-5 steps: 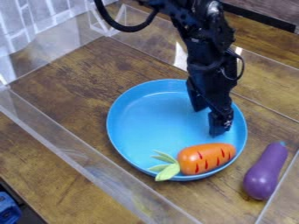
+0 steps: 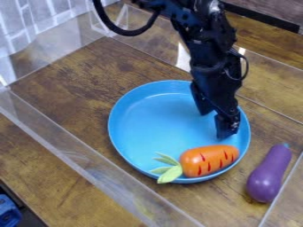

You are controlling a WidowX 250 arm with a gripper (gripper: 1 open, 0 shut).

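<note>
A blue round plate (image 2: 160,120) rests on the wooden surface, with an orange toy carrot (image 2: 207,161) with pale green leaves lying at its lower right. My black gripper (image 2: 219,124) hangs over the right part of the plate, behind and above the carrot and apart from it; its fingers stand open, and I see nothing held between them. A purple toy eggplant (image 2: 268,175) lies on the wood to the right, outside the plate.
The wooden surface (image 2: 66,115) is clear at the left. Clear plastic edging runs along the lower left, with a small blue object (image 2: 7,213) in the bottom corner. Some free wood shows at the upper right.
</note>
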